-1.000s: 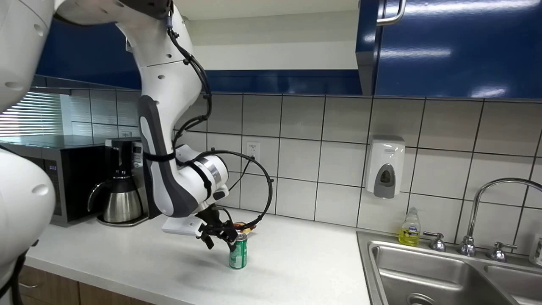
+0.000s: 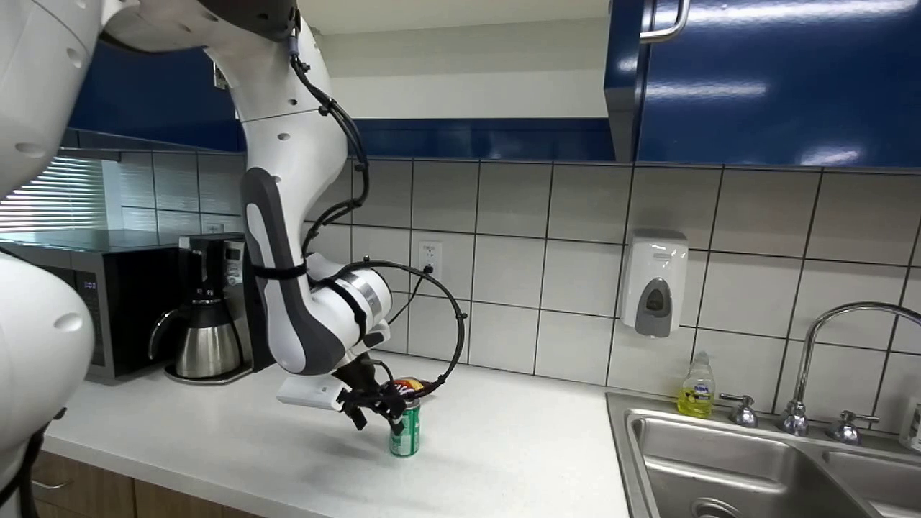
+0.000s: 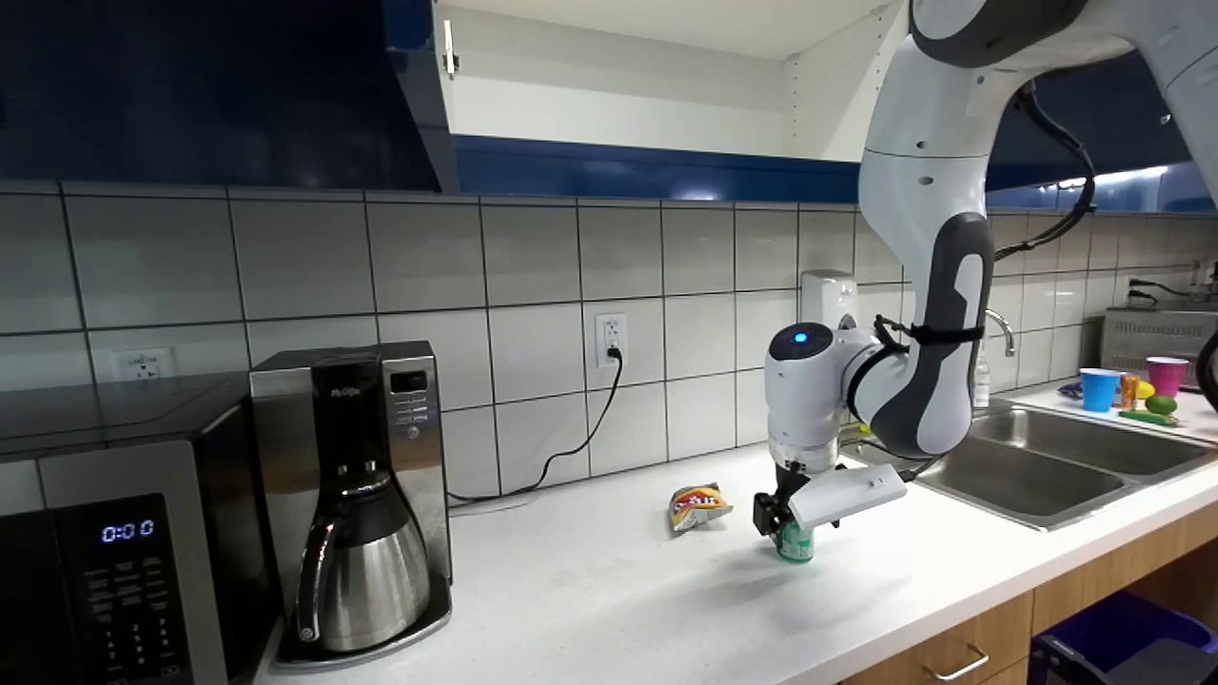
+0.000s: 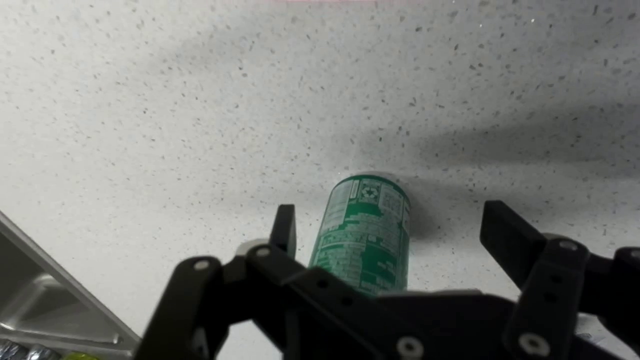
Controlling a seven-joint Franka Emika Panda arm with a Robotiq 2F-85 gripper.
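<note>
A green can [image 2: 404,436] stands upright on the white counter. My gripper [image 2: 377,423] is low over the counter, its fingers level with the can's upper part. In the wrist view the green can [image 4: 364,240] rises between the two black fingers of my open gripper. It lies closer to the left finger [image 4: 284,231], and a gap shows between it and the right finger. The can's near end is hidden behind the gripper's body. In the second exterior view the can [image 3: 795,543] shows below the gripper, partly covered by it.
A snack bag [image 3: 698,506] lies on the counter near the can. The coffee maker [image 3: 365,502] and microwave [image 3: 126,537] stand to the left. To the right are the sink [image 2: 725,457] and a yellow soap bottle [image 2: 696,388]. Bare counter [image 2: 518,440] lies between can and sink.
My gripper has come down slightly and shifted a little to the right, nearer the can. The can itself stands in the same place.
</note>
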